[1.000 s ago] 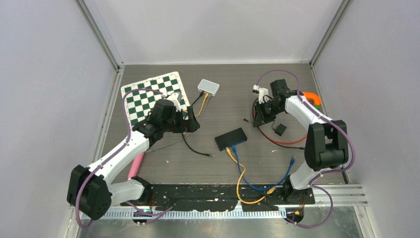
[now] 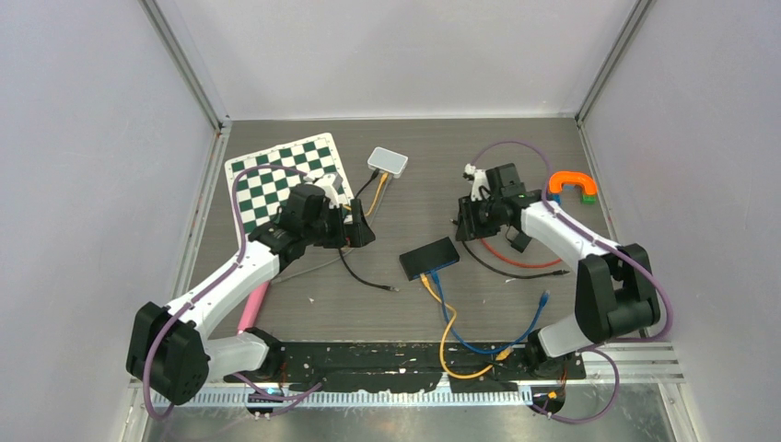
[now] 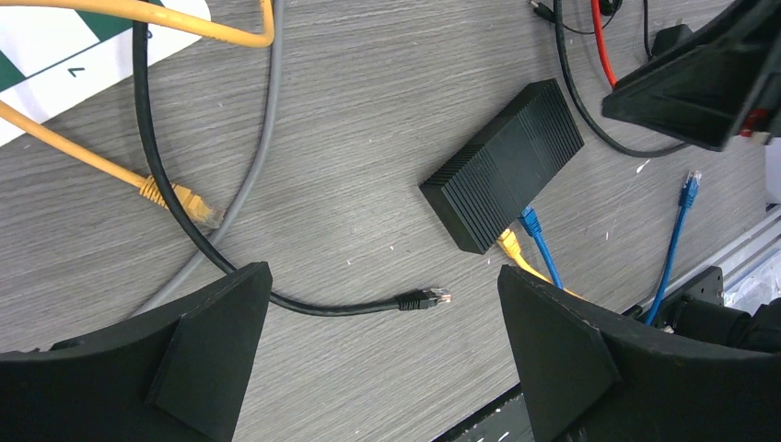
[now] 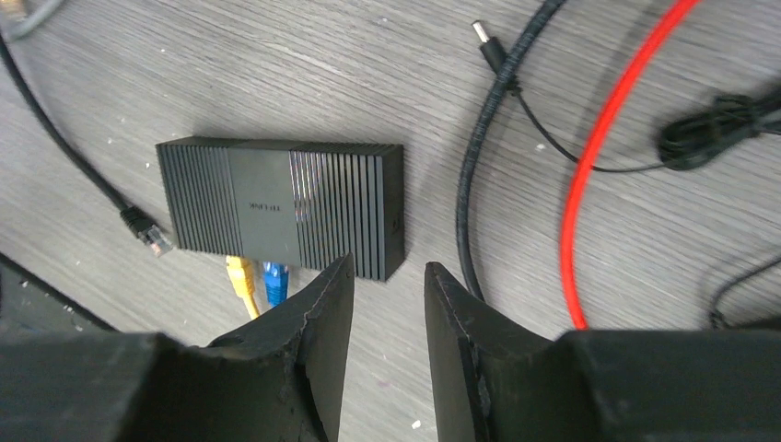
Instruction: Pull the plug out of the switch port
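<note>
The black ribbed switch (image 2: 429,259) lies mid-table. At its front edge sit a yellow plug (image 4: 239,267) and a blue plug (image 4: 275,273), side by side; their far ends in the ports are hidden by the box. My right gripper (image 2: 468,226) is behind and to the right of the switch, above the table. In its wrist view the narrow gap between its fingers holds nothing. Left of the switch, my left gripper (image 2: 354,226) stands wide open over a loose black cable, whose clear-tipped plug (image 3: 425,298) lies on the table, apart from the fingers.
A white box (image 2: 388,161) with several cables stands at the back, near a green checkered board (image 2: 318,152). Red (image 4: 573,221) and black (image 4: 472,166) cables curve right of the switch. The loose blue cable end (image 2: 544,297) lies front right.
My right gripper has moved left toward the switch, after a slight shift to the right before that. The left gripper has barely moved. The switch and its cables have stayed in place.
</note>
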